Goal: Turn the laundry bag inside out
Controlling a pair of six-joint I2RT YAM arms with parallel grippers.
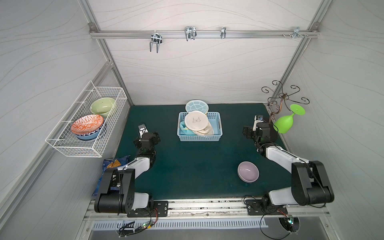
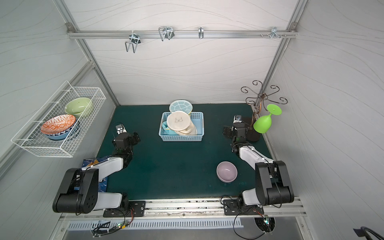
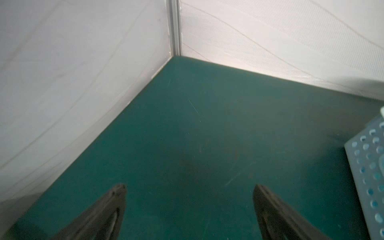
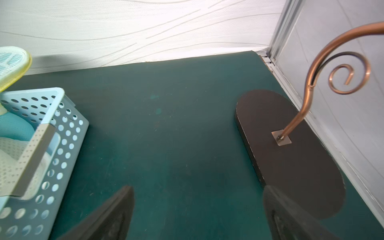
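A round cream laundry bag (image 1: 196,120) with a small drawing on its face lies on top of other cloth in a light blue perforated basket (image 1: 198,138), at the back middle of the table. Beneath it are cream and turquoise pieces, partly hidden. Behind the basket's rear rim rises a round pale blue piece (image 1: 196,105), its lower edge covered. To the left of the basket, my left gripper stands open, only bare table between its fingers. My right gripper is open and empty to the basket's right. Neither touches the basket.
A copper stand on a dark base (image 4: 288,164) holds a green goblet (image 2: 262,123) close to my right gripper. A pink bowl (image 1: 248,172) sits front right. At left are a wire rack (image 1: 76,150) with bowls and a blue packet. The table's middle is clear.
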